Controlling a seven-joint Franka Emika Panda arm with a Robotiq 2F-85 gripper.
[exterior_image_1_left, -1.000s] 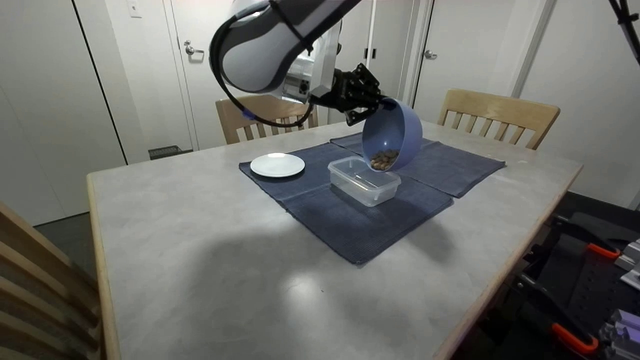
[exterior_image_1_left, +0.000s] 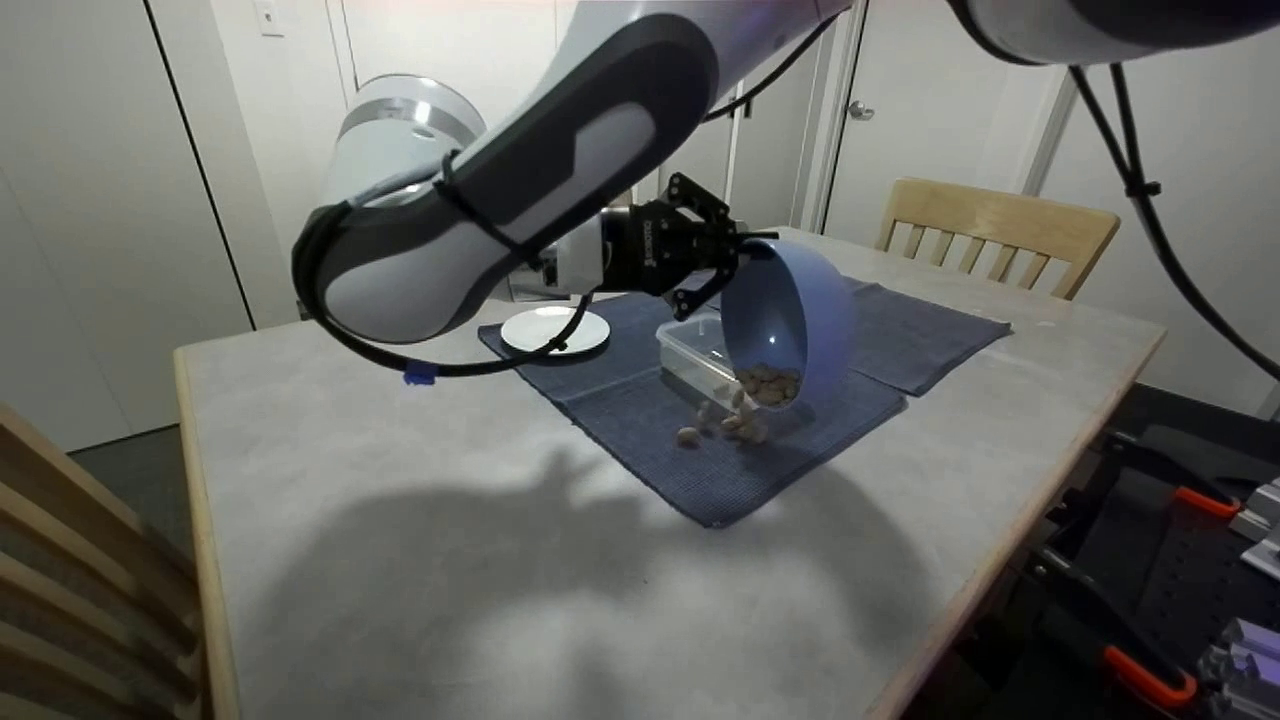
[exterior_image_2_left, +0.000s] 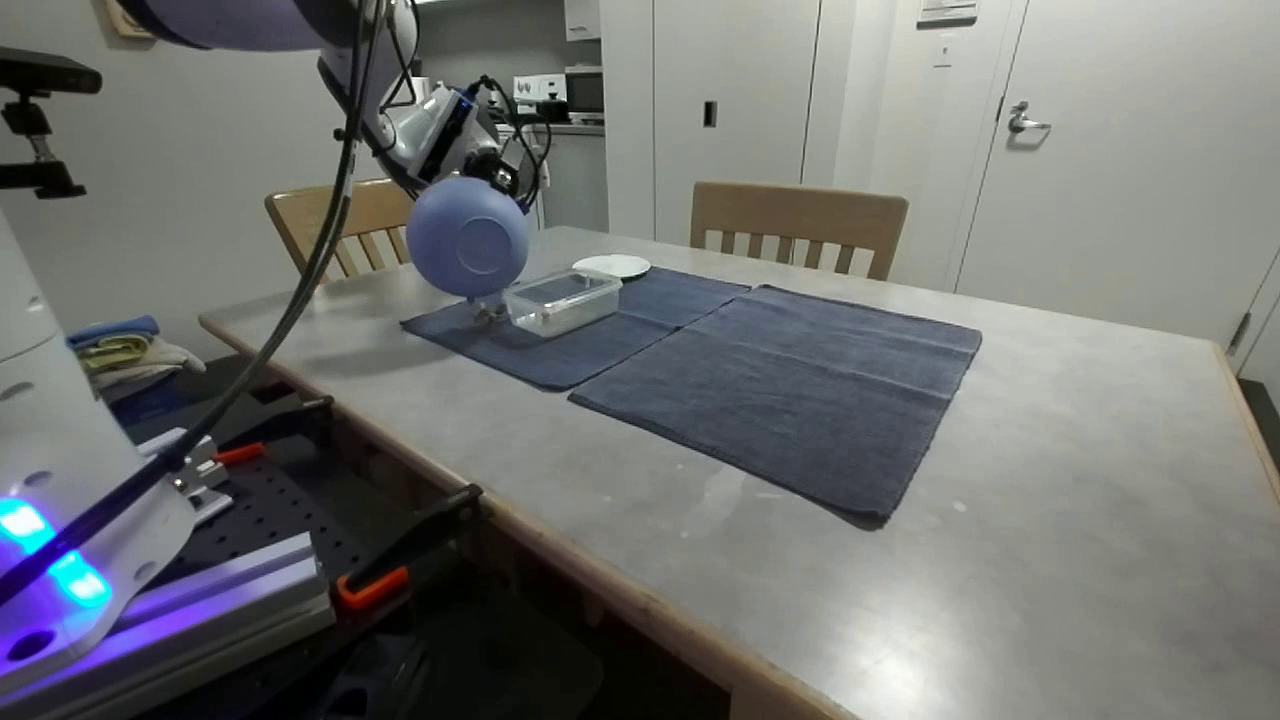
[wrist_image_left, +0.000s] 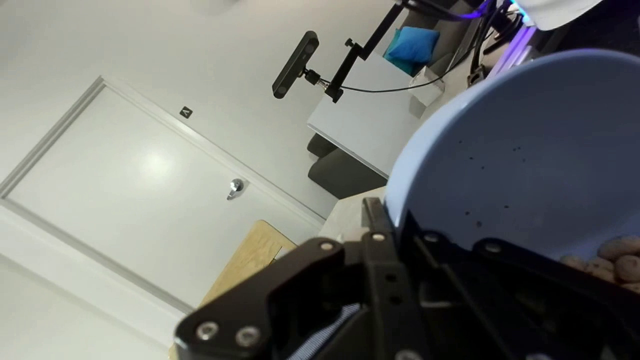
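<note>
My gripper (exterior_image_1_left: 758, 244) is shut on the rim of a blue-purple bowl (exterior_image_1_left: 828, 314), which is tipped on its side above the placemat. Inside the bowl, brown nut-like pieces (exterior_image_1_left: 768, 384) are gathered at the lower rim. Several pale brown pieces (exterior_image_1_left: 734, 426) show below the opening, in front of the clear plastic container (exterior_image_1_left: 686, 352); some seem to be falling and others on the cloth. The bowl hides part of that container in exterior view 1. In the wrist view the bowl's wall (wrist_image_left: 414, 162) runs between my fingers, with pieces (wrist_image_left: 621, 258) at the lower right.
The clear container (exterior_image_2_left: 564, 314) stands beside the bowl on a dark blue placemat (exterior_image_1_left: 720, 486). A white plate (exterior_image_1_left: 555, 329) lies behind it. Another blue placemat (exterior_image_2_left: 792, 396) is bare, and the grey table (exterior_image_2_left: 1080, 480) around it is clear.
The arm and bowl have come lower and toward the camera, and the bowl now covers part of the container. Pieces have spilled out of the bowl in front of the container.
</note>
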